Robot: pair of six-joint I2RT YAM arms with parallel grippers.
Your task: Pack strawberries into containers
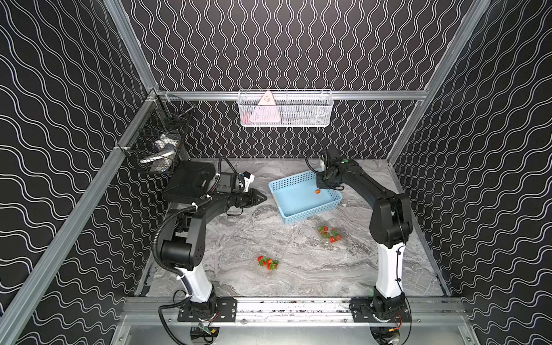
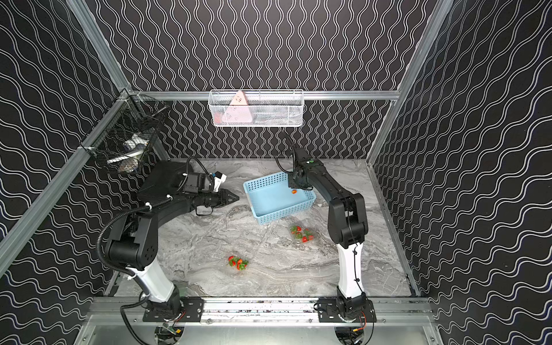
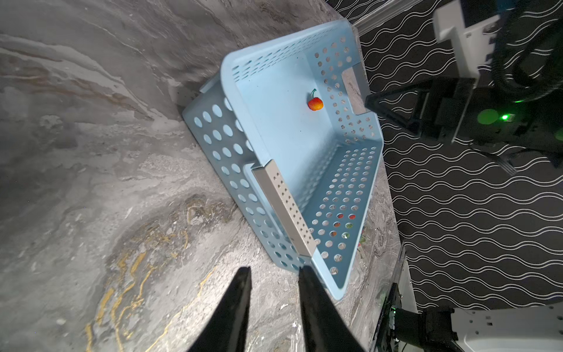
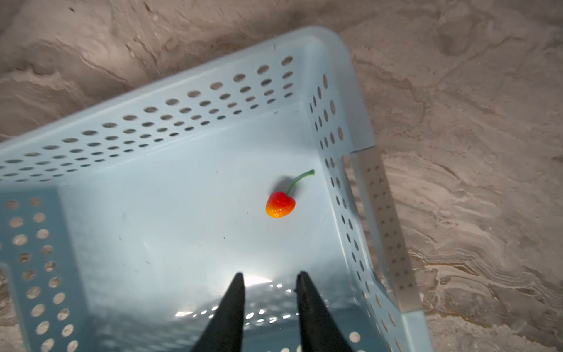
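Note:
A light blue perforated basket point(image 1: 296, 204) sits at the middle back of the table. One red-orange strawberry with a green stem point(image 4: 280, 204) lies inside it near a wall. My right gripper hangs above the basket, its fingers partly apart with nothing between them. My left gripper point(image 1: 258, 197) is left of the basket, fingers close together; I cannot see clearly what, if anything, is between them. Two clusters of strawberries lie on the table: one point(image 1: 268, 262) at the front middle, another point(image 1: 329, 234) in front of the basket.
A white mesh rack point(image 1: 284, 112) hangs on the back wall, a black wire basket point(image 1: 158, 141) on the left. A black bulky object point(image 1: 184, 181) is behind the left arm. The rest of the table is mostly clear.

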